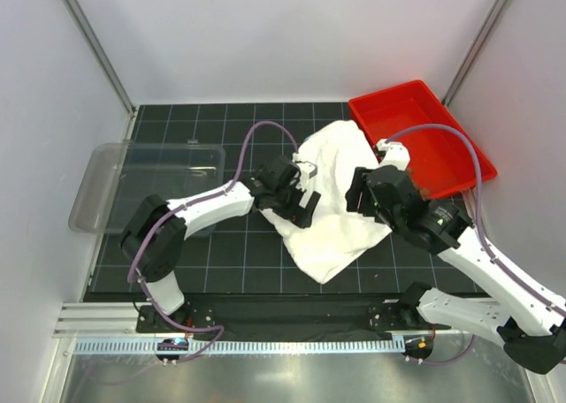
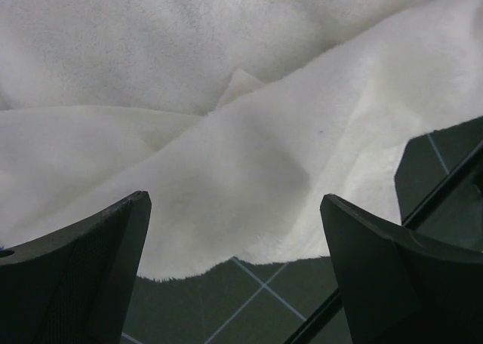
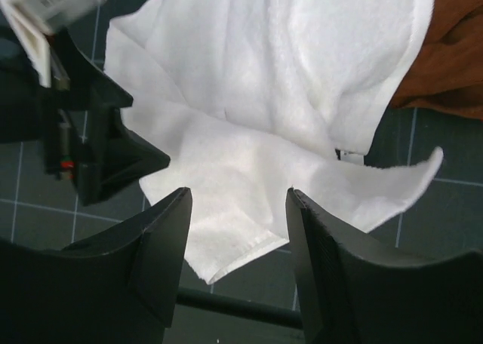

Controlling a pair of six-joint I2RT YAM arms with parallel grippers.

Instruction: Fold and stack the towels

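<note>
A rumpled white towel point(image 1: 332, 231) lies spread over the dark tiled surface, its far part running up beside the red bin. Above its left portion my left gripper point(image 1: 305, 210) stands open, and in the left wrist view the towel point(image 2: 226, 163) passes below the separated fingers point(image 2: 98, 261). My right gripper point(image 1: 361, 198) is over the towel's right side. The right wrist view shows its fingers point(image 3: 170, 231) apart, with no cloth pinched between them and the towel point(image 3: 226, 178) lying beyond. Several folds and a raised corner point(image 3: 423, 170) show there.
An empty-looking red bin point(image 1: 416, 125) stands at the back right. Brown cloth point(image 3: 453, 65) lies beside the towel, mostly hidden from above by my right arm. A clear plastic bin point(image 1: 97, 191) is on the left. Bare tiles show in front of it.
</note>
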